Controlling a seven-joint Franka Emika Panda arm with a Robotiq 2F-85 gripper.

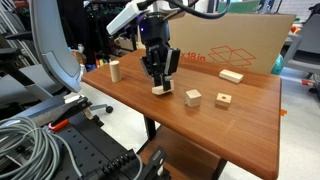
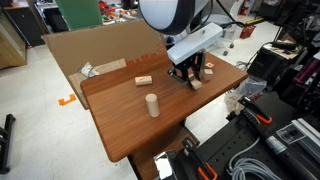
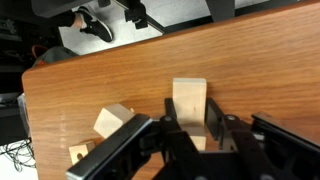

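A pale wooden block (image 3: pixel 189 98) is between the fingers of my gripper (image 1: pixel 161 86), which is shut on it. In exterior view 1 the block (image 1: pixel 164 89) shows low at the fingertips, just over or touching the tabletop; which of these cannot be told. From the other side, the block (image 2: pixel 195 84) appears below the arm, partly covered by the gripper. To the right of my gripper stands a pale cube (image 1: pixel 193 99), apart from the held block. In the wrist view that cube (image 3: pixel 114 119) lies left of the held block, and the dark fingers cover the lower edge.
A second small block with a dark spot (image 1: pixel 223 101) lies beyond the cube. Farther back rests a flat pale block (image 1: pixel 231 76). A pale cylinder (image 2: pixel 152 105) stands upright at the table's other end. The right part of the wooden table (image 1: pixel 250 125) is clear.
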